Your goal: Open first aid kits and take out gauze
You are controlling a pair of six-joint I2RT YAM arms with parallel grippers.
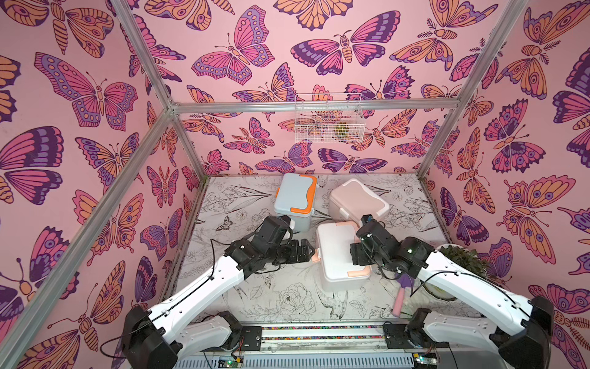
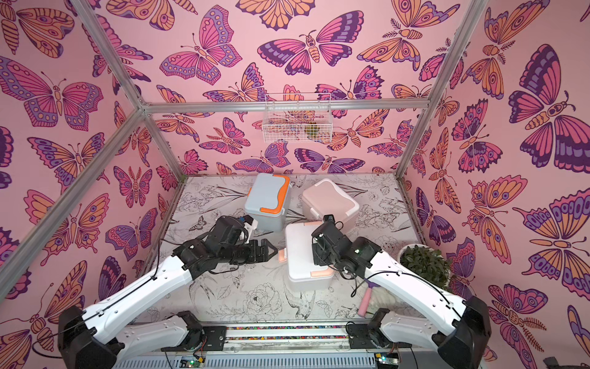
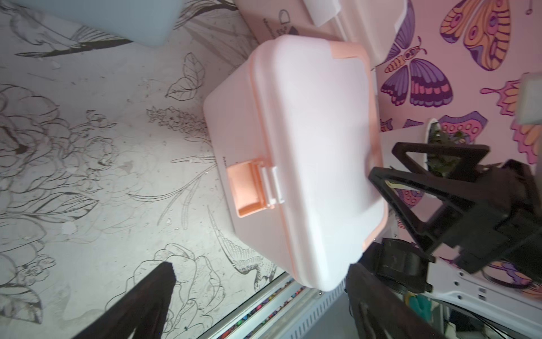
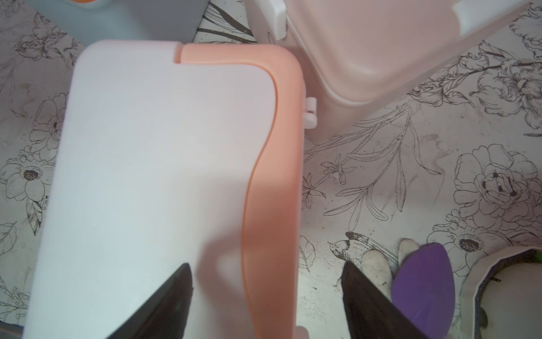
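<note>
A white first aid kit with peach trim (image 1: pixel 336 252) stands in the middle of the table, its lid down. On its left side the peach latch (image 3: pixel 246 188) sticks outward, facing my left gripper (image 1: pixel 302 251), which is open and empty just short of it. Over the lid's right part hovers my right gripper, its fingers apart, one above the white lid and one past the peach edge. A grey-blue kit with orange trim (image 1: pixel 296 193) and a pale pink kit (image 1: pixel 359 200) stand behind, both closed. No gauze shows.
A potted plant (image 2: pixel 424 265) stands at the right edge. Near it lies a purple-headed thing with a pink handle (image 1: pixel 399 301). A wire basket (image 1: pixel 328 126) hangs on the back wall. The table's left side is clear.
</note>
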